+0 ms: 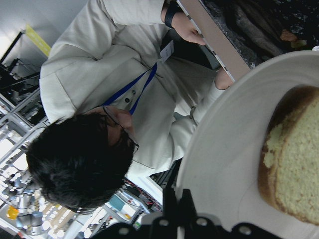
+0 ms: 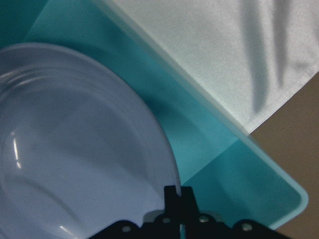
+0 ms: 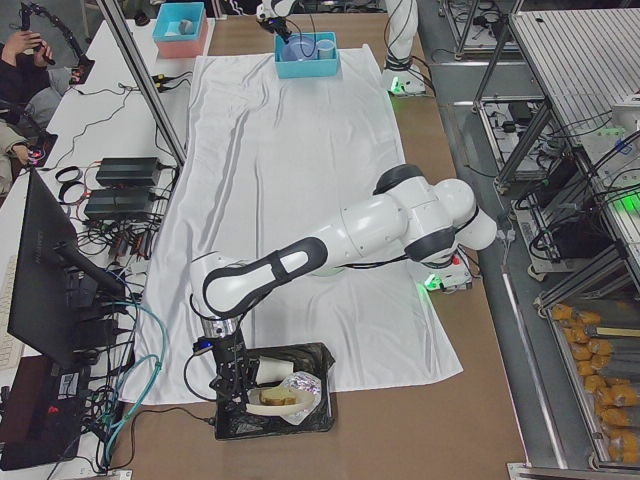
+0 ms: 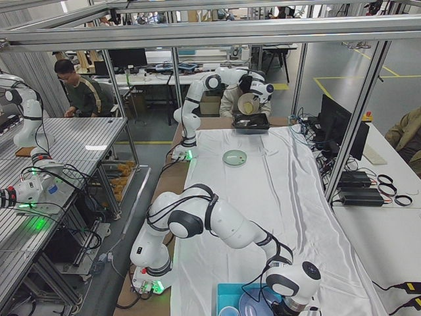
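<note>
My left gripper is shut on the rim of a cream plate (image 1: 219, 164) holding a slice of bread (image 1: 294, 149); the plate is tilted above the black bin (image 3: 230, 425) at the near end. My right gripper is shut on the rim of a blue plate (image 2: 75, 139) in the light-blue box (image 2: 229, 184) at the far end.
A green plate (image 4: 235, 157) lies on the white cloth (image 4: 289, 197), largely hidden by the left arm in the camera left view. A person stands beside the black bin. The middle of the cloth is clear.
</note>
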